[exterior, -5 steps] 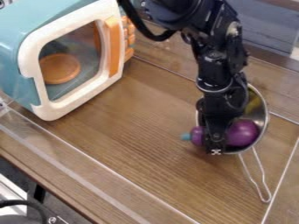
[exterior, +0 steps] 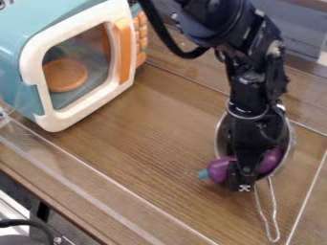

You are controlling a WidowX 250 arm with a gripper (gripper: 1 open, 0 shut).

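Note:
My black gripper (exterior: 246, 172) points down over a steel pan (exterior: 223, 134) with a thin wire handle (exterior: 270, 225) at the right of the table. It is shut on a purple toy eggplant (exterior: 219, 171) with a teal stem, which shows on both sides of the fingers. The arm hides much of the pan and whatever else is in it.
A teal and white toy microwave (exterior: 52, 117) with an orange plate inside stands at the upper left. The wooden table (exterior: 128, 163) is clear in the middle. A dark cable crosses the lower left corner, beyond the table's edge.
My gripper has moved slightly right and down in the view with the eggplant. The pan's handle has shifted a little to the left.

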